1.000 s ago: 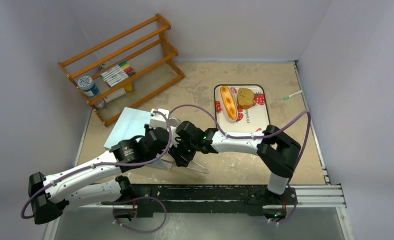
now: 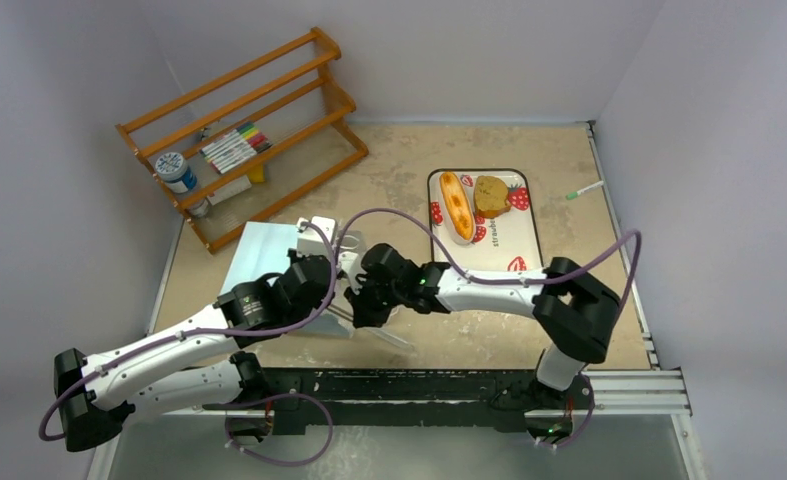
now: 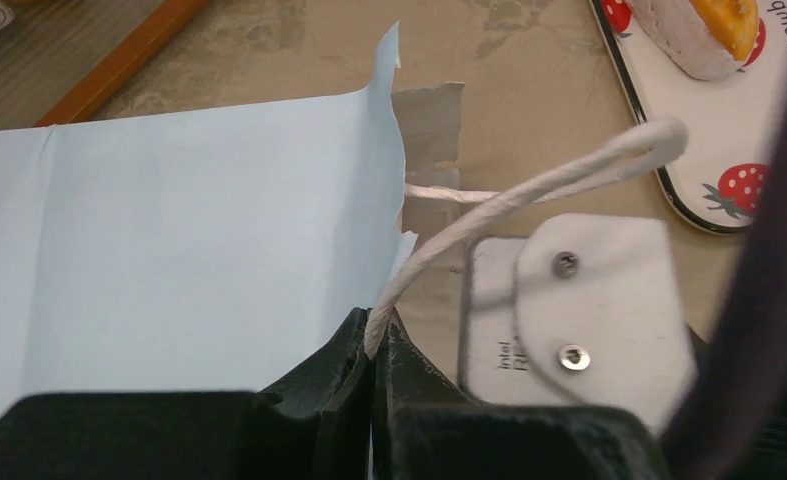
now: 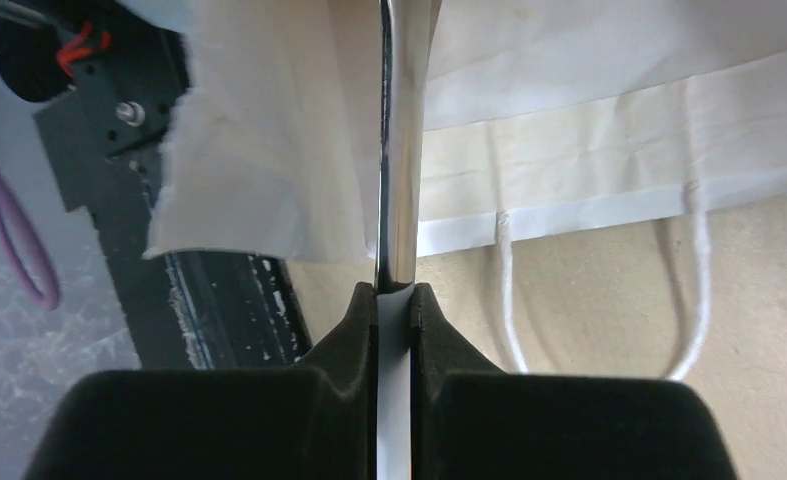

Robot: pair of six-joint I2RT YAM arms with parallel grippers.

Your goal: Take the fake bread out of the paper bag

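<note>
The pale blue paper bag (image 2: 254, 252) lies on its side, partly covered by my left arm. In the left wrist view, my left gripper is shut on the bag's white rope handle (image 3: 489, 207). My right gripper is shut on a slim tool with a shiny metal shaft (image 4: 399, 150) and a pale handle (image 4: 393, 390). That shaft reaches towards the bag's open mouth (image 4: 589, 165). No bread shows inside the bag. A long orange-topped bread (image 2: 457, 207) and a brown bread piece (image 2: 491, 196) rest on the strawberry tray (image 2: 514, 245).
A wooden rack (image 2: 269, 150) with markers (image 2: 235, 148) and a jar (image 2: 176, 172) stands at the back left. Near the right wall lies a green-tipped pen (image 2: 584, 190). Both wrists are close together at the bag. The back middle of the table is free.
The bag has swung a little, its visible left edge moving right. My left arm has hardly moved.
</note>
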